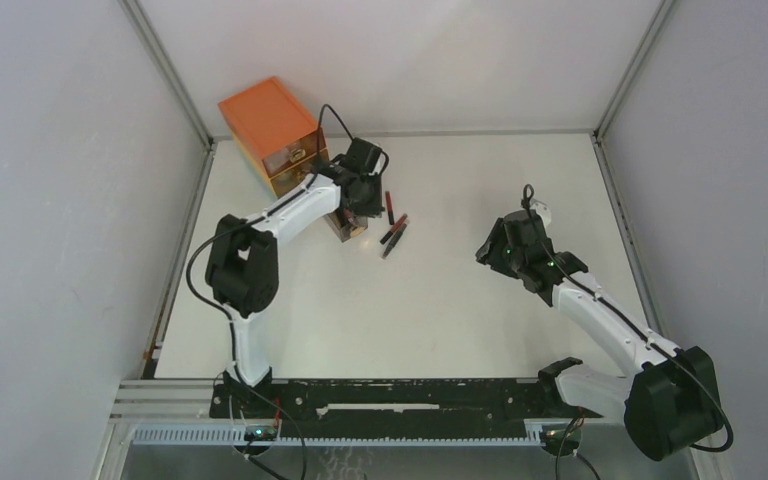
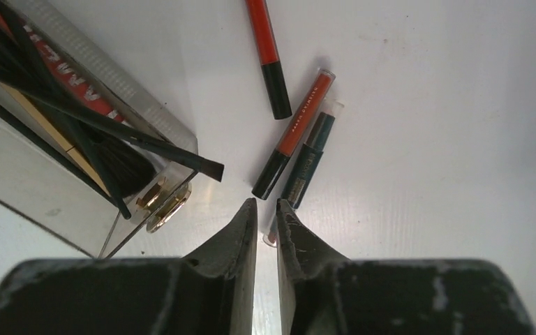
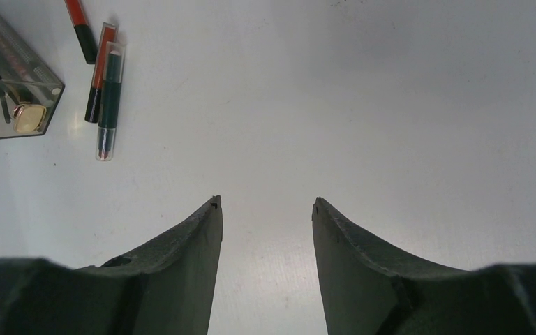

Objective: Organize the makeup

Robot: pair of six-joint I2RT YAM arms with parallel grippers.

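Observation:
A clear drawer (image 2: 56,209) with a gold knob, full of brushes and makeup, extends from the orange box (image 1: 265,110). Beside it on the table lie a red-and-black tube (image 2: 265,42), a second red lip tube (image 2: 300,122) and a dark tube with clear ends (image 2: 307,160), the latter two side by side. My left gripper hovers above these, its fingertips a narrow gap apart, nothing seen between them. My right gripper stands open and empty over the right side of the table.
The front and back right of the white table (image 1: 440,310) are clear. Walls border the table at left, back and right.

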